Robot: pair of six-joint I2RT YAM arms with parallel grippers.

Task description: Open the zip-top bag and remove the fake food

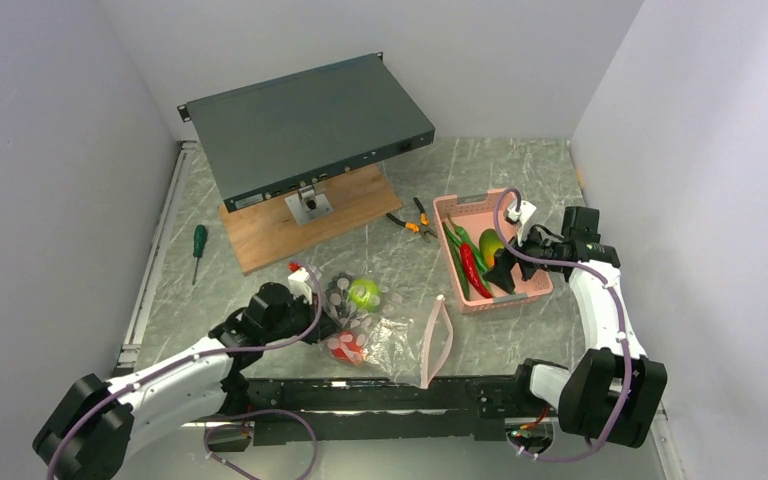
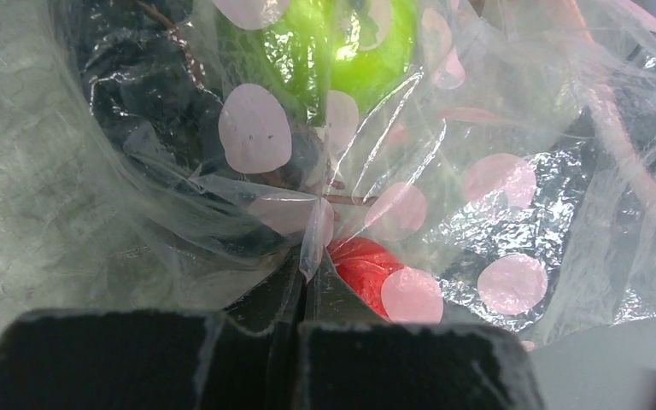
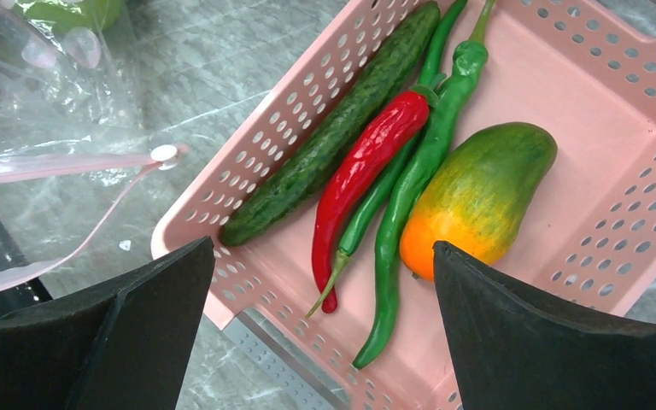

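Note:
The clear zip top bag (image 1: 397, 342) lies on the grey table with green (image 2: 367, 60) and red (image 2: 359, 265) fake food and dark items showing inside; its pink-edged zip end is on the right. My left gripper is shut on a fold of the plastic beside the red item. My right gripper stands open over the pink basket (image 3: 598, 94), which holds a cucumber (image 3: 282, 196), a red pepper (image 3: 360, 162), green peppers (image 3: 393, 282) and a yellow-green fruit (image 3: 487, 188). Nothing is between its fingers.
A dark flat unit (image 1: 310, 120) on a wooden board (image 1: 270, 240) fills the back left. Orange-handled pliers (image 1: 410, 225) lie left of the basket, and a screwdriver (image 1: 200, 245) at the far left. Bare table shows between bag and board.

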